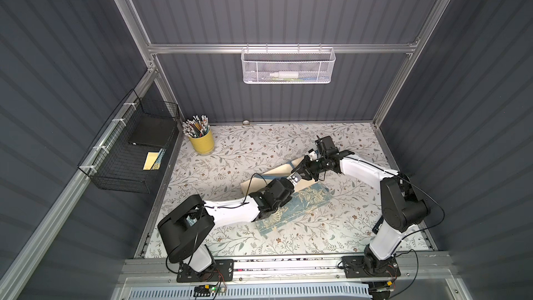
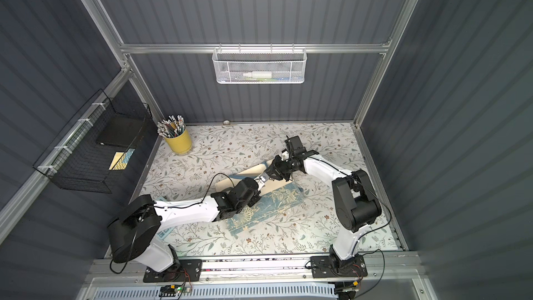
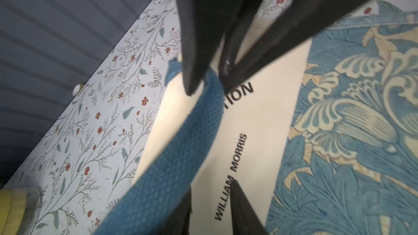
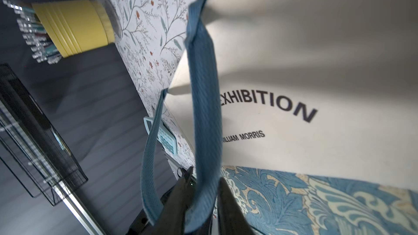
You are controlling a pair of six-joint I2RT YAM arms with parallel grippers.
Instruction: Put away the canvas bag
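Note:
The canvas bag (image 1: 299,202) lies flat and slanted on the table, folded, with a cream lettered panel (image 3: 248,148) beside a blue floral part (image 3: 348,117). My right gripper stands part open above the cream panel, and a blue strap (image 4: 204,82) runs between its fingers. Close by, my left gripper is also part open. The same strap (image 3: 174,156) passes along the left side of its fingers, and I see nothing clearly held between them. Both arms hide the bag's middle in the top views.
A yellow cup (image 1: 203,143) of pencils stands at the back left. A black wire basket (image 1: 125,172) hangs on the left wall and a white mesh basket (image 1: 288,64) on the back wall. A light blue calculator (image 4: 165,137) lies at left. Table space is free around the bag.

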